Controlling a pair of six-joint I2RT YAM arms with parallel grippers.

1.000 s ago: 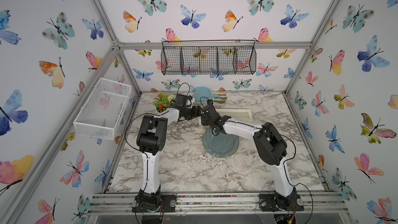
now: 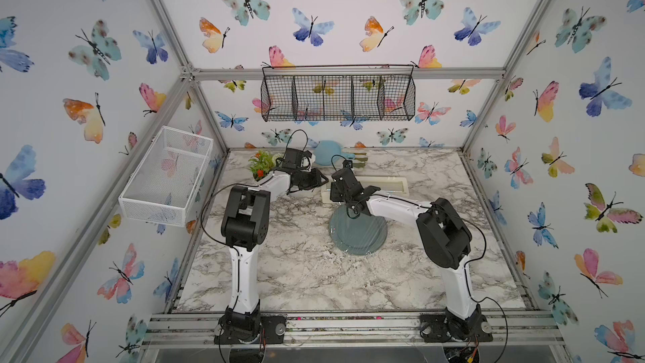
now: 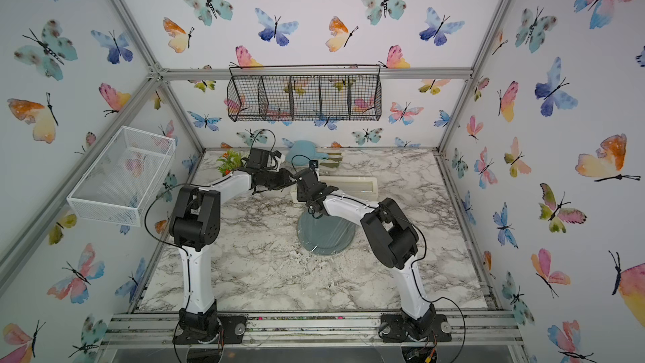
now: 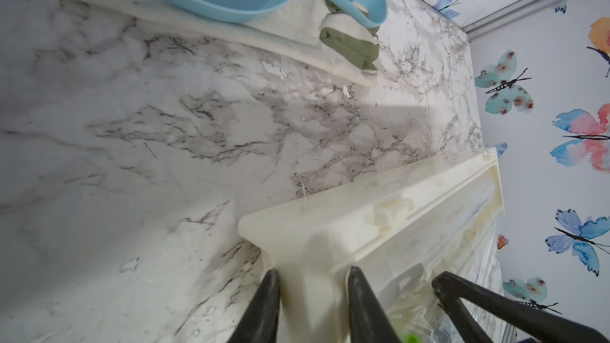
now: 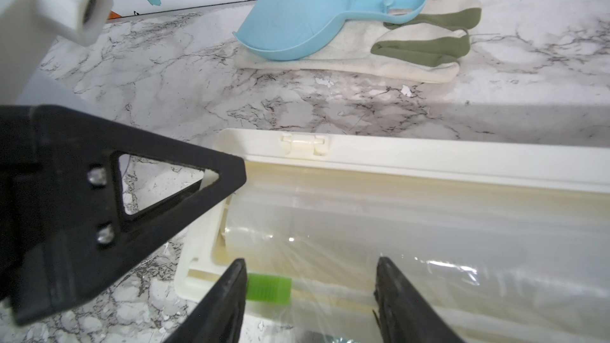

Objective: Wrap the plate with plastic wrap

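A cream wrap dispenser with a clear film roll lies behind the grey-blue plate, which has a shiny clear layer over it. My left gripper is shut on the dispenser's left end. My right gripper is part open over the dispenser's front edge near its left end, with film and a green piece seen between and behind its fingers. I cannot tell if it touches them.
A blue dustpan on striped cloth and a plant stand at the back. A white mesh basket hangs left, a wire rack on the back wall. The front table is clear.
My right gripper has moved slightly to the right from where it was, its arm shifting with it. The left arm is nearly still.
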